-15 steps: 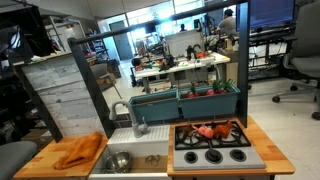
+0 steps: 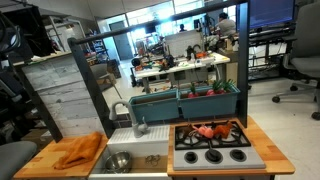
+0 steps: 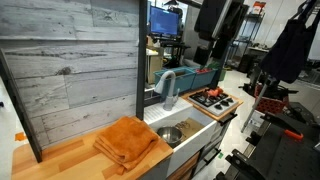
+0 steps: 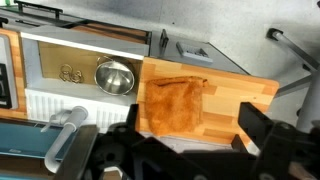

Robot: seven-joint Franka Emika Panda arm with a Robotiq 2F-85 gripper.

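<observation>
An orange cloth (image 4: 175, 105) lies crumpled flat on the wooden counter (image 4: 225, 100), left of the sink in exterior view 1. High above it, my open gripper spans the cloth in the wrist view, with nothing held between its dark fingers. A steel bowl (image 4: 115, 77) sits in the white sink (image 4: 90, 104), beside some small gold-coloured items (image 4: 70, 73). Red and orange objects (image 2: 213, 130) rest on the stove (image 2: 212, 156); what they are is too small to tell.
The faucet (image 2: 125, 115) rises behind the sink. Beyond the stove stand blue bins (image 2: 207, 103) with plants. A dark frame post (image 2: 92, 85) and a wooden wall panel (image 3: 75, 75) border the counter. Bare wood surrounds the cloth.
The arm at the upper left of exterior view 1 has shifted slightly. Cloth, bowl and the objects on the stove lie as before.
</observation>
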